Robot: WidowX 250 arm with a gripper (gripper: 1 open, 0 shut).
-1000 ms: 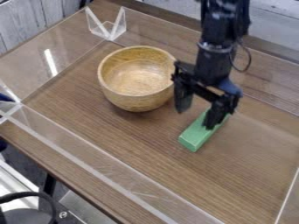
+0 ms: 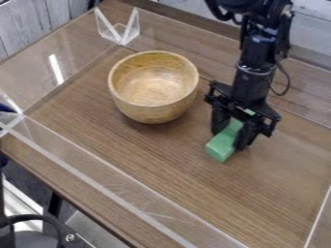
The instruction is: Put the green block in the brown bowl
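Note:
The green block (image 2: 224, 142) lies on the table right of centre, its near end in plain sight. My gripper (image 2: 242, 126) is down over the block's far part, with dark fingers around it. Whether they press on the block or stand apart from it cannot be made out, since dark parts merge there. To the left and a little farther back sits the brown bowl (image 2: 153, 70), upright; its visible inside is empty.
A clear angular object (image 2: 118, 28) stands at the back left. Black cables (image 2: 26, 225) lie off the table's near left corner. Bare wood (image 2: 155, 165) stretches in front of the bowl and block.
My gripper has come down and toward the block from farther back, and now covers its far part. The block's near end sits slightly farther back and right. The bowl has not moved.

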